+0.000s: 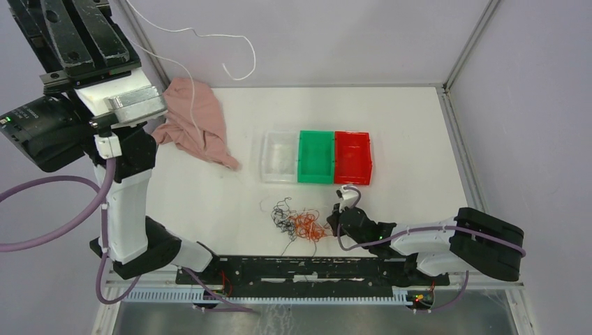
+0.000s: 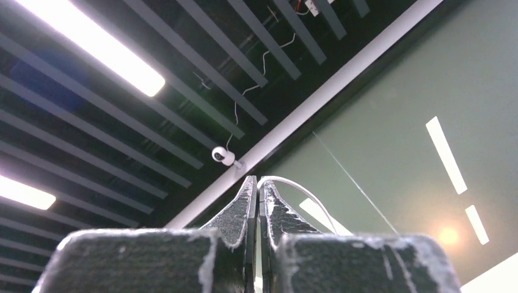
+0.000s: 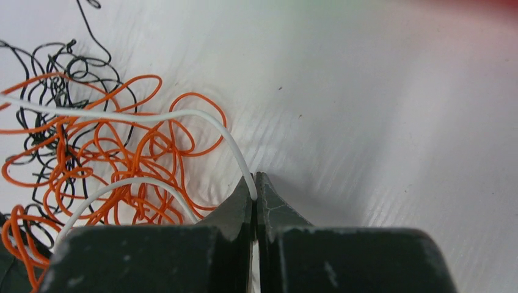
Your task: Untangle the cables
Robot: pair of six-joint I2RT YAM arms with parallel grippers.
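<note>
In the top view a black cable (image 1: 282, 217) and an orange cable (image 1: 306, 225) lie bunched together on the table, partly overlapping. My right gripper is low beside them, shut on a white cable (image 3: 153, 116). That cable arches left over the tangle, and another white stretch curves below it. High at the upper left, my left gripper is shut on a white cable (image 2: 296, 184), its view facing the ceiling. White strands hang from the left arm's side in the top view, one with a loose curled end. Whether both grippers hold the same cable, I cannot tell.
Behind the tangle stand a clear bin (image 1: 279, 180), a green bin (image 1: 316, 157) and a red bin (image 1: 353, 157), side by side and empty. A pink cloth (image 1: 192, 122) lies at the back left. Table on the right is bare.
</note>
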